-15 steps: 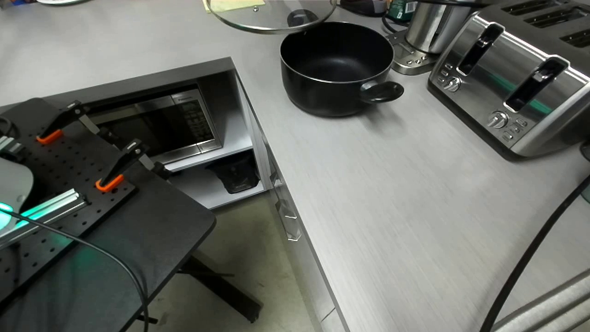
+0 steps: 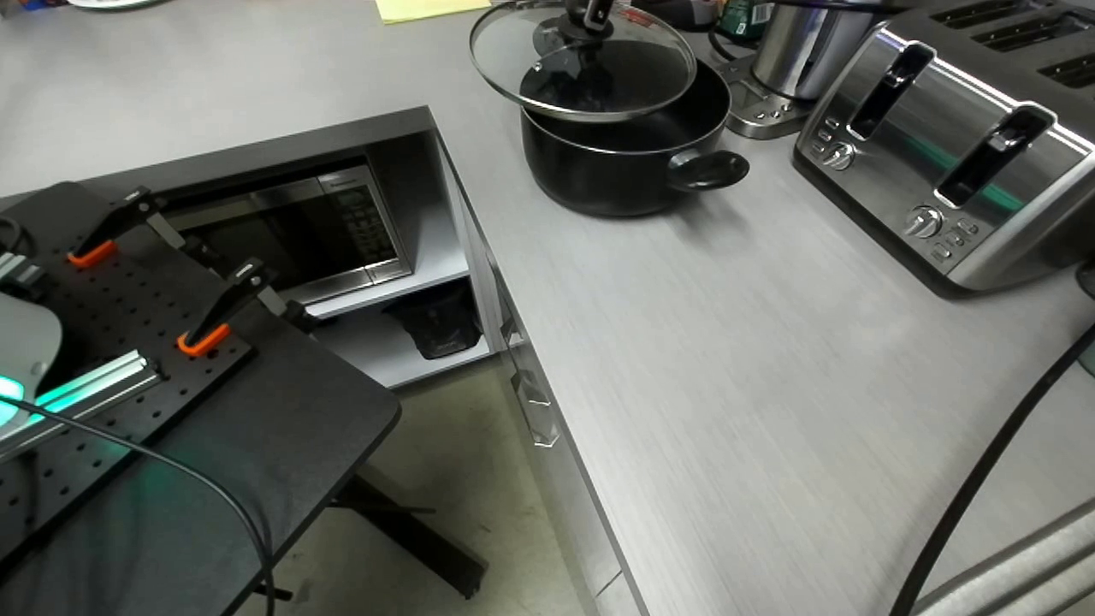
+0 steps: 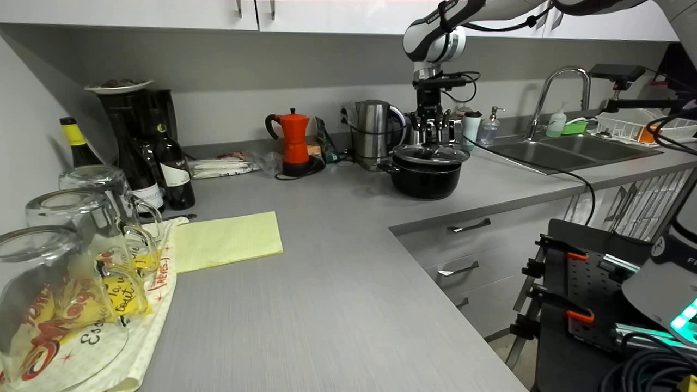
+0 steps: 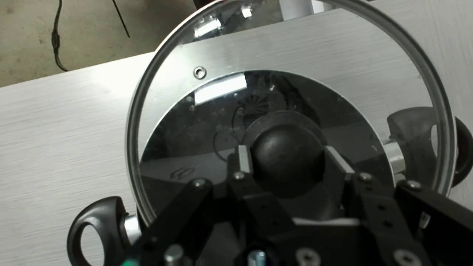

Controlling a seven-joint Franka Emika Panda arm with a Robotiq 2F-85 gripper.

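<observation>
A glass lid with a metal rim (image 2: 657, 51) and a black round knob (image 4: 286, 148) hangs over the black pot (image 2: 606, 174). My gripper is shut on the knob, one finger on each side of it. In exterior view 1 the lid looks a little above the pot and shifted toward the far left, leaving part of the pot's inside uncovered. From exterior view 2 the lid (image 3: 431, 154) looks low over the pot (image 3: 426, 179); whether their rims touch cannot be told. Both pot handles (image 4: 95, 230) show in the wrist view.
A steel toaster (image 2: 955, 154) stands right of the pot and a steel kettle (image 3: 373, 130) stands close by. The red moka pot (image 3: 297, 140), yellow paper (image 3: 225, 240) and glass mugs (image 3: 59, 281) lie farther along. The counter in front of the toaster is clear.
The lid has moved right and toward the camera in exterior view 1, from beyond the pot's far left to over most of its opening. The pot has stayed in place.
</observation>
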